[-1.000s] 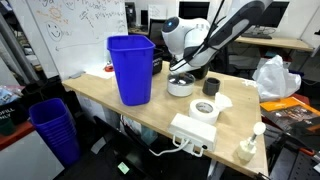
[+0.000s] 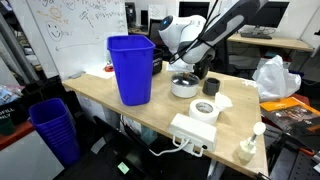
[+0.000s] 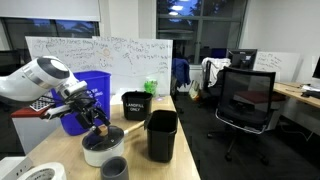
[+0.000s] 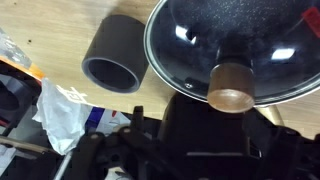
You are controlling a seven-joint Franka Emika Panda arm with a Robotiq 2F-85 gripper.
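A white pot [image 2: 184,88] stands on the wooden table, covered by a dark glass lid [image 3: 110,137]. In the wrist view the lid [image 4: 185,42] fills the upper right, with its brown knob [image 4: 232,88] upright on top. My gripper is open above the pot, its dark fingers [image 4: 122,152] spread along the lower part of the wrist view. The knob lies toward the right-hand finger and nothing shows held. From the side, the gripper [image 3: 97,120] appears close above the lid; whether it touches the knob is hard to tell.
A dark grey cup [image 4: 115,55] stands close beside the pot. A tall blue bin [image 2: 131,75] and a black bin [image 3: 161,136] flank it. A white tape roll [image 2: 204,108], a white appliance [image 2: 193,132] and a white bag [image 2: 273,80] lie nearer or farther right. A white pump bottle stands at front right.
The arm has shifted slightly over the pot and its gripper now sits a little higher, showing more of the lid. Bins, cup and other table objects look unmoved.
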